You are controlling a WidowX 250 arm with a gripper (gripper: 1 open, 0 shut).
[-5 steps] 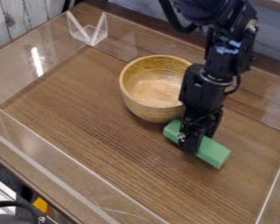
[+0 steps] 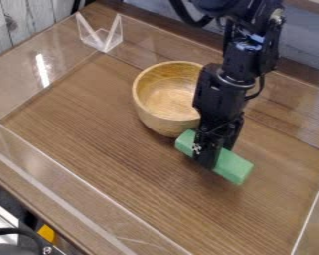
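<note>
A green block (image 2: 229,167) lies tilted on the wooden table, just in front of and right of a tan bowl (image 2: 162,95). My black gripper (image 2: 207,146) comes down from above and is shut on the block's middle. The gripper's body hides part of the bowl's right side.
A clear V-shaped holder (image 2: 103,35) stands at the back left. The table (image 2: 83,159) is clear at the front and left. A white wall edges the back, and cables lie past the lower left corner.
My gripper and the green block have shifted a little to the left, toward the bowl.
</note>
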